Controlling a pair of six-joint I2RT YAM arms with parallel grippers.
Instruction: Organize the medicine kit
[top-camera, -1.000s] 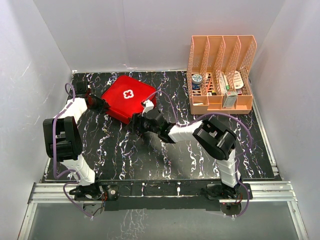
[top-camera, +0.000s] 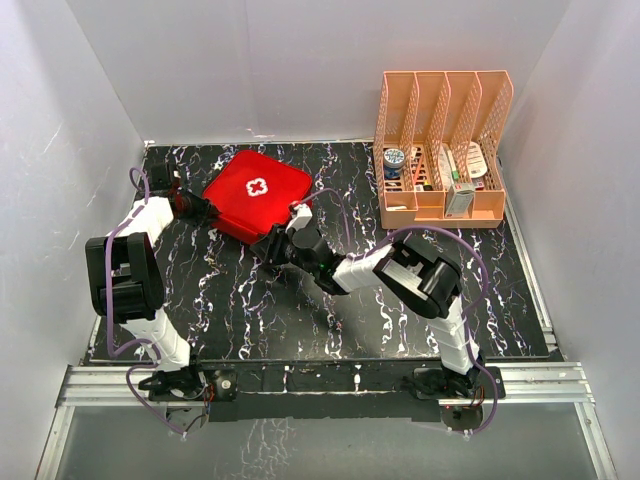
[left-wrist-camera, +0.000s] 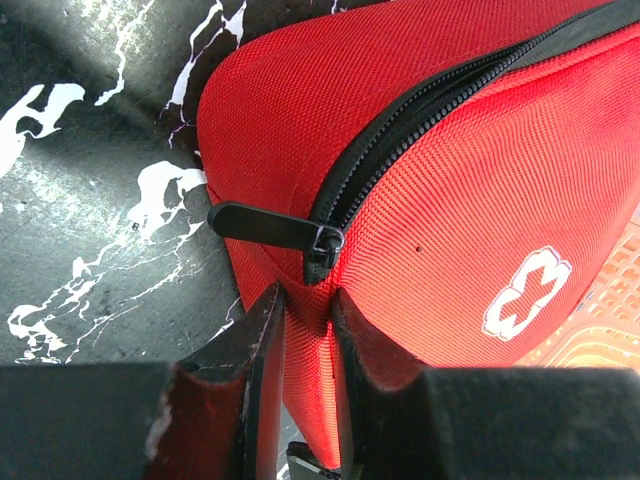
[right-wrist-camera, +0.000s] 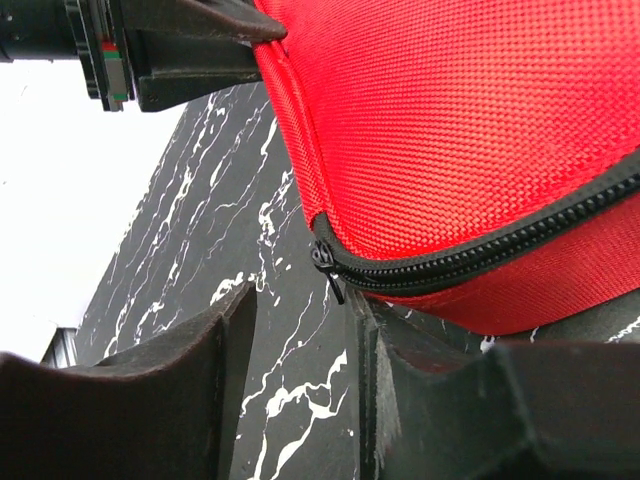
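The red medicine bag with a white cross lies at the back left. My left gripper has its fingertips pinched on the red fabric at the bag's end, just below a zipper pull. My right gripper is at the bag's front right; its fingers are apart, just below the other zipper pull, with no clear hold on it visible.
A peach organizer with upright dividers, a blue-lidded jar, boxes and small items stands at the back right. The marble mat is clear at the front middle. Walls surround the workspace.
The right gripper and arm have shifted slightly at the bag's front right corner. The bag and left arm look nearly unchanged.
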